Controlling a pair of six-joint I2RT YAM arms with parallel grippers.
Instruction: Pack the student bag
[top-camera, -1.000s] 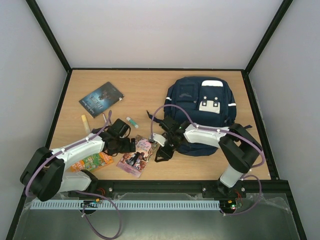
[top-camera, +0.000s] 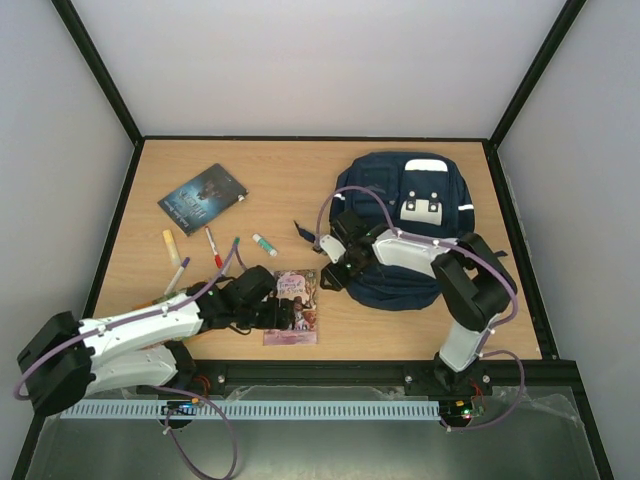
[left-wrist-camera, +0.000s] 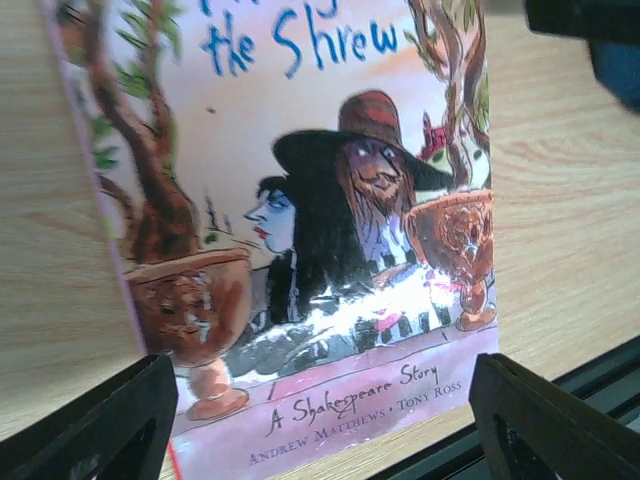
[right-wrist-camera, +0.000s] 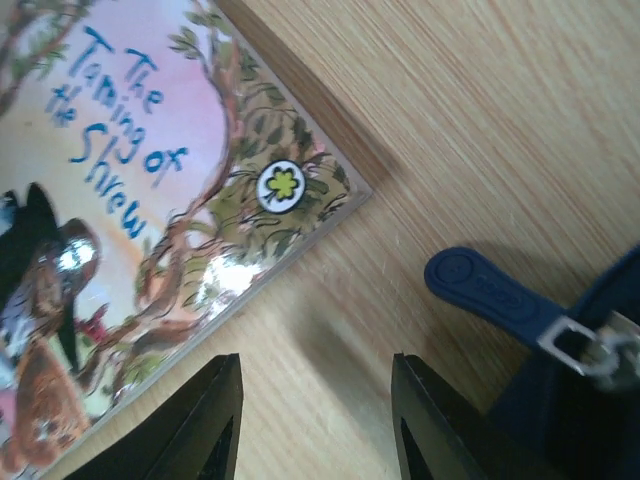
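Observation:
A pink Shakespeare story book (top-camera: 303, 332) lies flat on the table, its edges nearly square to the front edge. Over its left side hovers my left gripper (top-camera: 287, 315), open; the left wrist view shows the cover (left-wrist-camera: 330, 230) between and beyond the spread fingers. My right gripper is partly open beside the book's upper right corner, with only bare table between its fingers. The dark blue backpack (top-camera: 385, 182) lies at the right, partly covered by my right arm. Its zip pull (right-wrist-camera: 485, 285) sticks out near the right gripper.
A dark book (top-camera: 203, 198) lies at the back left. A glue stick (top-camera: 265, 245), a yellow marker (top-camera: 171, 247) and several pens, including a red one (top-camera: 213, 246), lie in front of it. Bare table shows at the front, right of the pink book.
The pink book has turned from slanted to nearly straight and shifted right. My left gripper moved right and toward the front; the right one drew back from the book toward the backpack.

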